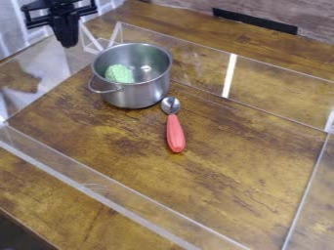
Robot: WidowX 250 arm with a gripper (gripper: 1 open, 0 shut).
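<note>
A steel pot point(144, 90) stands on the wooden table, upper left of centre, with a pale green item point(119, 74) inside it. To its right lies a spoon point(174, 127) with a red handle, pointing toward the front. My black gripper point(65, 31) is at the top left edge of the view, above and to the left of the pot, partly out of frame; whether its fingers are open or shut is hard to tell.
Clear transparent strips or panels border the work area along the left and right. The table point(241, 176) is bare to the right of and in front of the spoon.
</note>
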